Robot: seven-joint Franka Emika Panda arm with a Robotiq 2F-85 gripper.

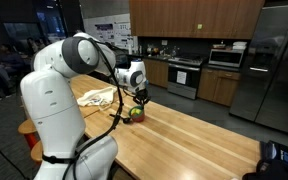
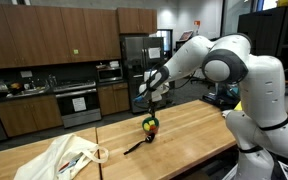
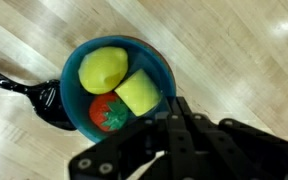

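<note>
A teal bowl sits on the wooden table, filled with a yellow lemon-like fruit, a pale yellow-green block and a red strawberry-like piece. My gripper is shut at the bowl's rim, with nothing visible between its fingers. Whether it touches the rim is unclear. Outside, the bowl appears small, with the gripper just above it. From the other side, the bowl shows below the dark gripper.
A black ladle lies against the bowl's other side. A crumpled white cloth covers part of the table farther off. Bare tabletop extends to the right in exterior view 1. Kitchen cabinets and appliances stand behind.
</note>
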